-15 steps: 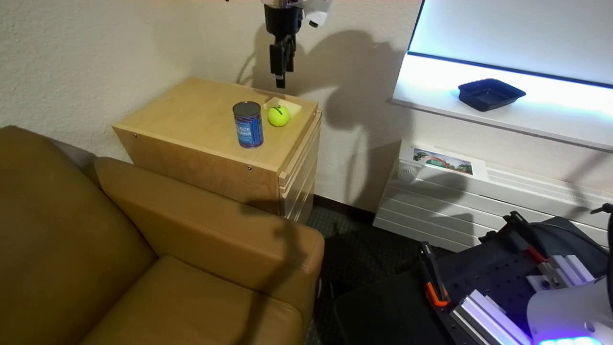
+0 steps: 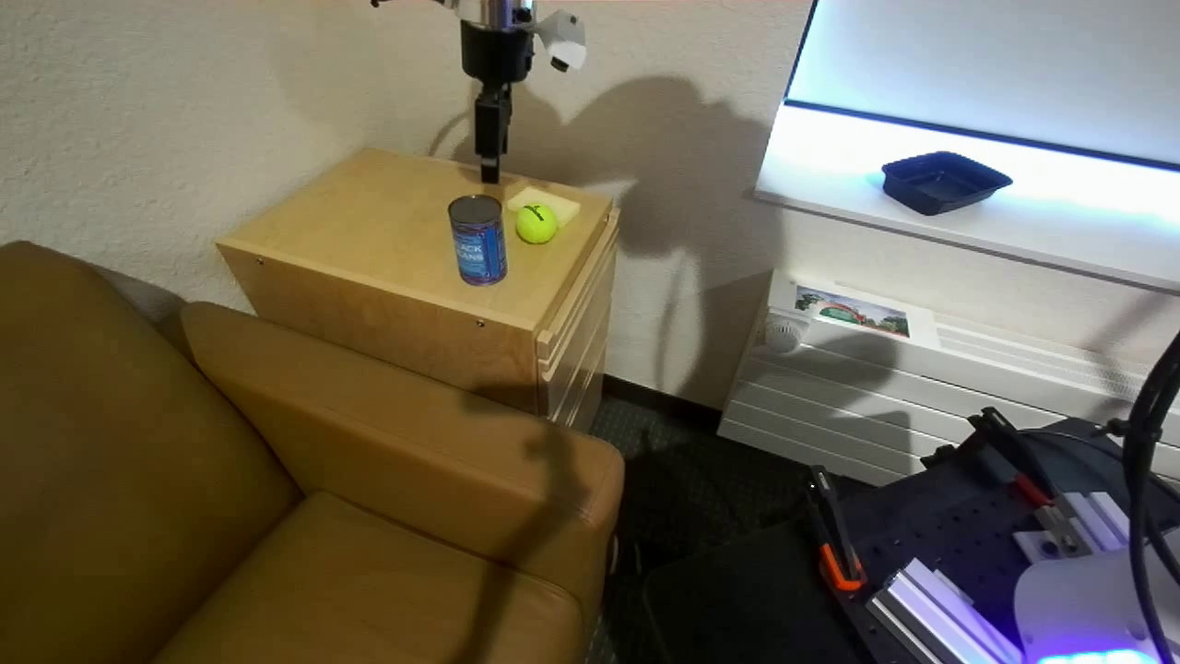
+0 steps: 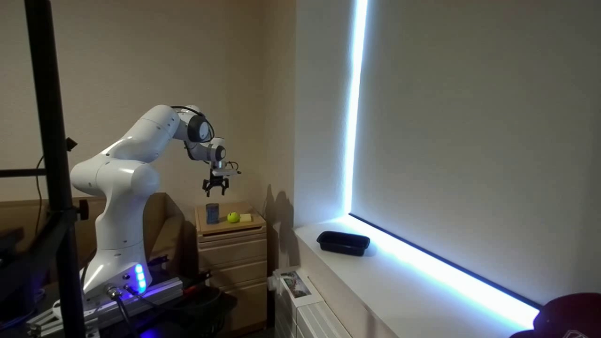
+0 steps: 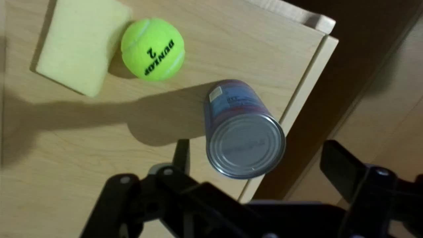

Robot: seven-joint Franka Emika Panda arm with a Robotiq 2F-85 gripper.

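Observation:
A blue can with a grey metal lid (image 4: 246, 146) stands upright near the edge of the wooden cabinet top (image 2: 365, 221). My gripper is open above the cabinet, its black fingers (image 4: 182, 154) wide apart. In the wrist view the can's lid appears between the fingertips, though in the outside views the gripper (image 3: 215, 194) hangs clear above the can (image 3: 212, 213). Beside the can lies a yellow-green tennis ball (image 4: 153, 49). A pale yellow sponge-like block (image 4: 81, 43) rests flat close to the ball.
On the white windowsill (image 3: 315, 239) sits a black tray (image 3: 343, 242), empty as far as shows. A brown leather sofa (image 2: 420, 443) stands against the cabinet's side. The cabinet top's far left part is bare. Walls rise behind the cabinet.
The gripper has shifted left in exterior view 1 and slightly lower, from above the sponge side toward the can. The can, ball, block and tray have stayed in place.

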